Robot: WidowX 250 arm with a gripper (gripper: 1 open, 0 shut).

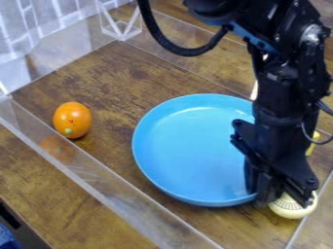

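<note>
The black gripper [267, 165] hangs low over the right part of the blue plate [182, 151], its fingers reaching down at the plate's right rim. Whether anything is between the fingers is hidden. A pale round object [294, 205] with a slotted top lies just right of the plate, partly under the gripper. An orange fruit [73, 120] sits on the wooden table left of the plate.
Clear plastic walls [97, 185] run along the lower left and upper edges of the work area. A yellow item is partly hidden behind the gripper at right. Bare wood [130, 78] lies above the plate.
</note>
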